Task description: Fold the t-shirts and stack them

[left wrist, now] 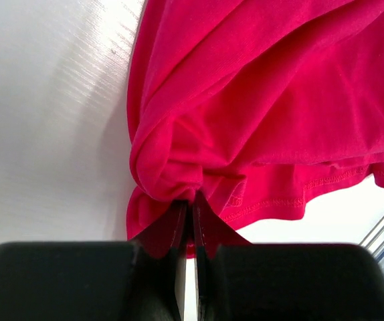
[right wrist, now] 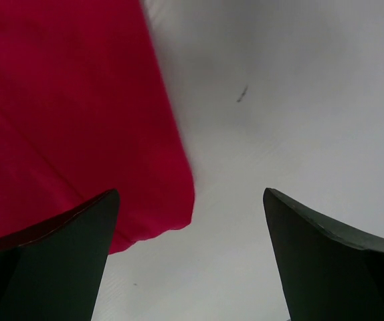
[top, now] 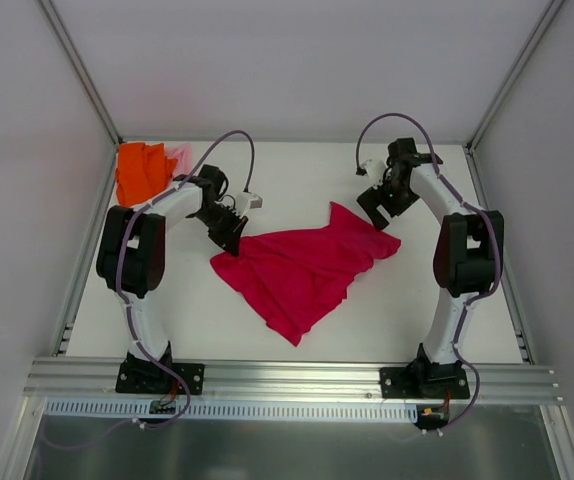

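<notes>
A red t-shirt [top: 297, 275] lies spread and creased across the middle of the white table. My left gripper is shut on its bunched left end, the cloth gathered at the fingertips. My right gripper hangs open over the shirt's right end, near the upper corner in the top view; the red cloth lies beneath it beside bare table, with nothing seen held between its fingers.
Folded orange cloth [top: 142, 170] and pink cloth sit at the back left behind the left arm. The table [top: 127, 320] is clear at the back centre, but the shirt reaches almost to the front edge.
</notes>
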